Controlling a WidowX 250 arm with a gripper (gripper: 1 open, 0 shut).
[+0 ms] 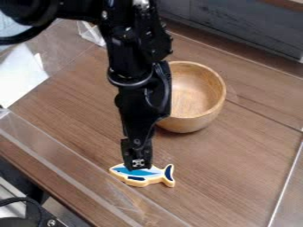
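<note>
A flat toy fish (154,176), blue and white with a yellow edge, lies on the wooden table near the front. My black gripper (137,161) points down with its fingertips low over the fish's left half, covering part of it from view. The gripper is open; whether the fingers touch the fish cannot be told.
A wooden bowl (200,102) stands behind the gripper, partly hidden by it. The table (236,168) is bare to the right. A clear strip runs along the front left edge, with a dark cable beyond it at the lower left.
</note>
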